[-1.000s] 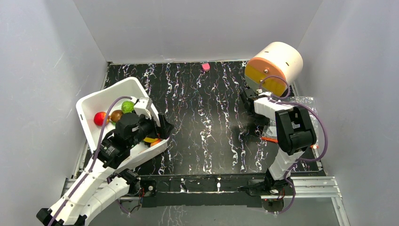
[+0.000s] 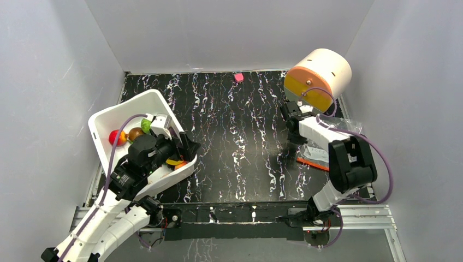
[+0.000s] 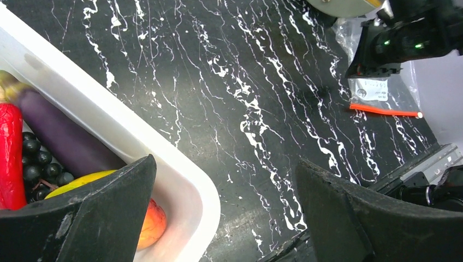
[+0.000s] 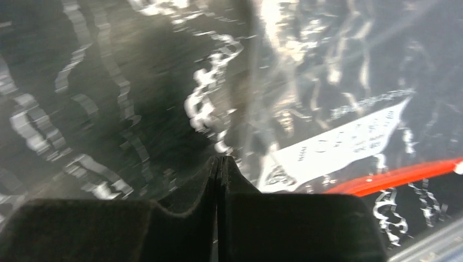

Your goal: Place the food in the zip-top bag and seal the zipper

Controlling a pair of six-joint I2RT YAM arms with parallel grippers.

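Observation:
The clear zip bag (image 2: 315, 155) lies flat at the table's right, with a white label and an orange slider strip (image 3: 385, 111) along its near edge. My right gripper is shut, its tips by the bag's left edge; nothing shows between them, and whether they touch the plastic cannot be told. Over the right wall of the white bin (image 2: 155, 97), my left gripper stands open and empty. Inside the bin are a purple eggplant (image 3: 65, 131), a red pepper (image 3: 10, 155), dark grapes (image 3: 35, 164), a yellow food item (image 3: 82, 180) and an orange-red food item (image 3: 152, 222).
A cream cylinder (image 2: 333, 68) with an orange and yellow end stands just behind the bag. A small pink block (image 2: 238, 77) sits near the back edge. The middle of the black marbled table (image 2: 235, 142) is bare.
The bag has shifted left and turned slightly. My right arm's forearm has swung right and toward the front, its gripper staying near the bag's left side. The left arm has moved only slightly.

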